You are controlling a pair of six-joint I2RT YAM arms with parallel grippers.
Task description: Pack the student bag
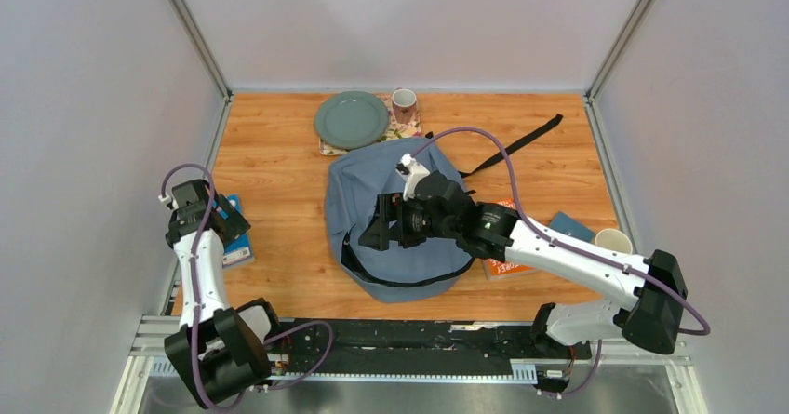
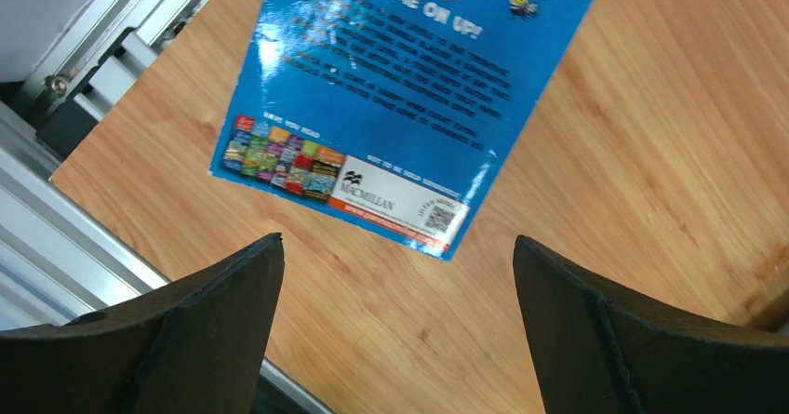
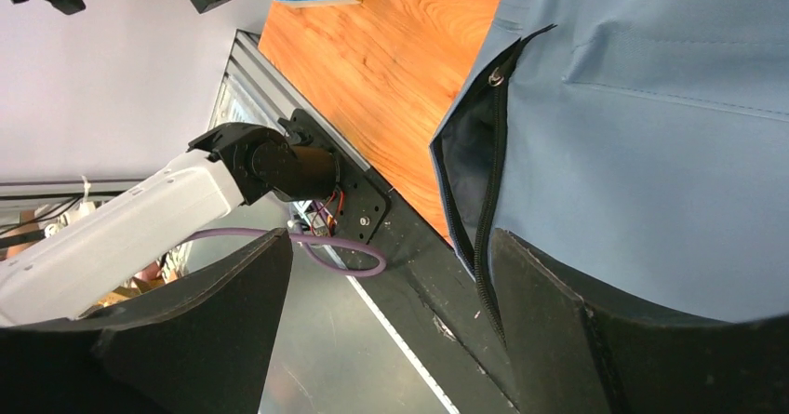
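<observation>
A blue-grey bag (image 1: 349, 191) lies flat in the middle of the table, its dark zipped opening (image 3: 470, 153) gaping along the near edge. Over the bag hovers my right gripper (image 1: 377, 223), its fingers apart; in the right wrist view nothing sits between its fingers. At the table's left edge a blue book (image 2: 391, 98) lies with its back cover up. My left gripper is open above that book's near end, empty. An orange book (image 1: 507, 270) at the right is partly covered by the right arm.
A grey-green plate (image 1: 352, 120) and a cup (image 1: 404, 105) stand on a patterned item at the back. A black strap (image 1: 516, 144) stretches right from the bag. Beside the right edge are a dark blue item (image 1: 571, 227) and a cream cup (image 1: 612, 240). Wood is bare between book and bag.
</observation>
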